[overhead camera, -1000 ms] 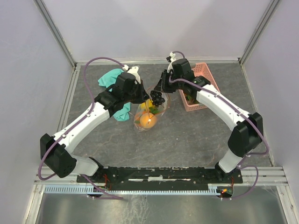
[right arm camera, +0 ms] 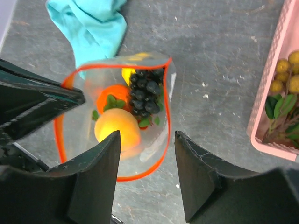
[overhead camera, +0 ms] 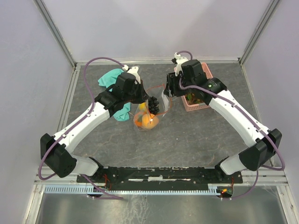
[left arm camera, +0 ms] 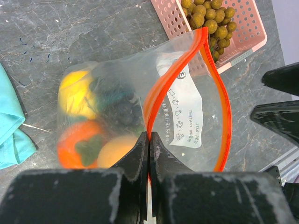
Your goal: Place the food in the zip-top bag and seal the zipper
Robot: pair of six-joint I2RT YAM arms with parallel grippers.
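A clear zip bag with an orange zipper [left arm camera: 224, 116] holds a yellow fruit [left arm camera: 77, 93], dark grapes [right arm camera: 145, 95] and orange fruits [right arm camera: 117, 128], its mouth open. My left gripper is shut on the bag's zipper edge. My right gripper [overhead camera: 174, 84] stands open above the bag's right side, nothing between its fingers; the bag shows beyond its fingertips in the right wrist view.
A pink basket [right arm camera: 257, 116] with olive-coloured round fruit and leaves stands to the right. A teal cloth [right arm camera: 93, 32] lies at the back left. The front of the table is clear.
The grapes, raised at the right gripper a second ago, now lie lower in the bag. The right arm has since moved right. The left gripper has not moved.
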